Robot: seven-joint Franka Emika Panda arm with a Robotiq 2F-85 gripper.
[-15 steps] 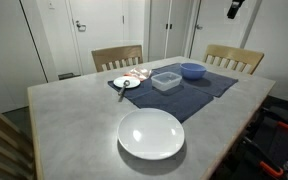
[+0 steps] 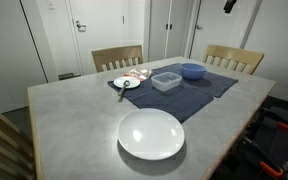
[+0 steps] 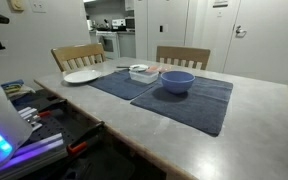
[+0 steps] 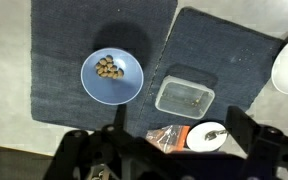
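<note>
A blue bowl [image 4: 112, 76] with several small brown pieces [image 4: 108, 68] in it rests on a dark mat. Beside it lies an empty clear rectangular container [image 4: 184, 97]. My gripper hangs high above the table, its two dark fingers spread wide apart with nothing visible between them. In exterior view 1, only the gripper's lower tip [image 2: 229, 6] shows at the top edge, well above the bowl [image 2: 193, 71] and the container [image 2: 167, 81].
A large white plate [image 2: 151, 134] sits near the table's front. Further back are a small white plate [image 2: 128, 81], a metal spoon [image 2: 122, 92] and a crumpled packet [image 2: 140, 72]. Chairs surround the table; its left part [image 2: 74, 120] is bare.
The gripper at the top of exterior view 1 has shifted very slightly up and to the left. Nothing on the table has moved.
</note>
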